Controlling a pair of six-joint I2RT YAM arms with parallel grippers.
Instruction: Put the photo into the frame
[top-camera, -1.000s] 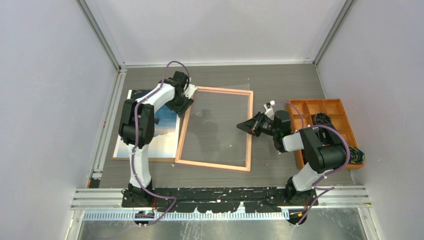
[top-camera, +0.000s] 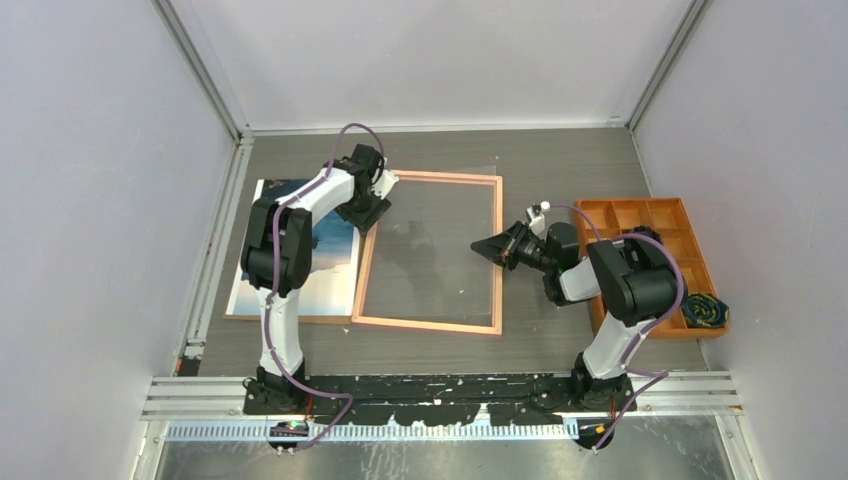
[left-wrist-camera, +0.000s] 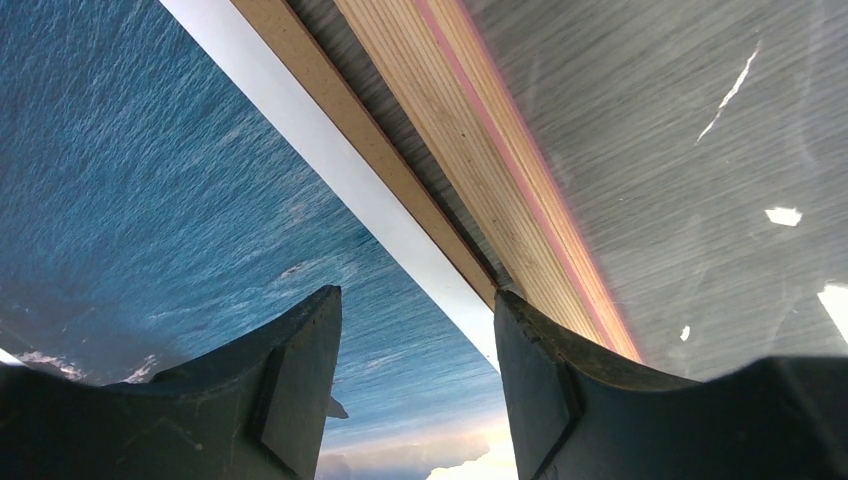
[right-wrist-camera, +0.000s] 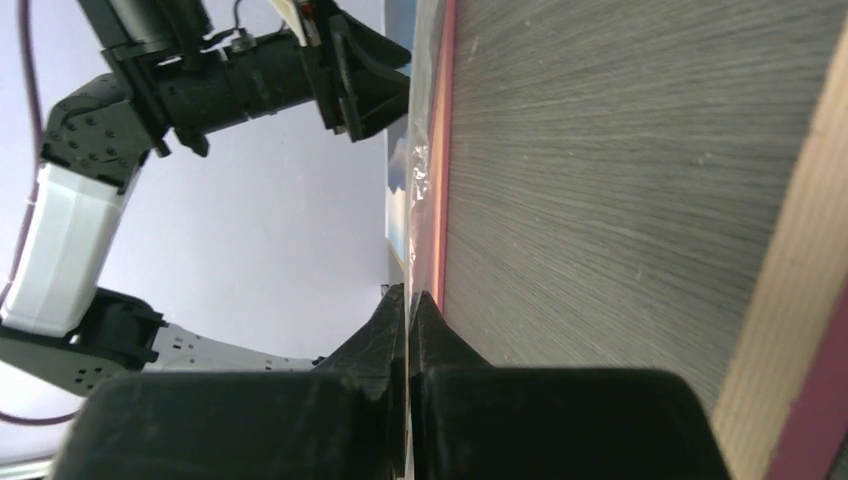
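Observation:
The photo (top-camera: 333, 262), blue above and pale below with a white border, lies on a brown backing board (left-wrist-camera: 375, 150) at the left. To its right is the empty wooden frame (top-camera: 430, 325), with a clear sheet (right-wrist-camera: 422, 140) over its opening. My right gripper is shut on the edge of that sheet, above the frame's right side in the top view. Over the photo's right border stands my left gripper, its fingers apart. Its right fingertip is close to the board's edge and the frame's left rail (left-wrist-camera: 480, 160); whether it touches them I cannot tell.
An orange compartment tray (top-camera: 655, 215) stands at the far right with dark items in it. Bare grey tabletop (top-camera: 570, 160) shows behind and to the right of the frame. White walls close in the sides and back.
The frame's near edge has shifted slightly toward the back. My right gripper and the sheet have moved a little left; the left gripper has edged slightly right.

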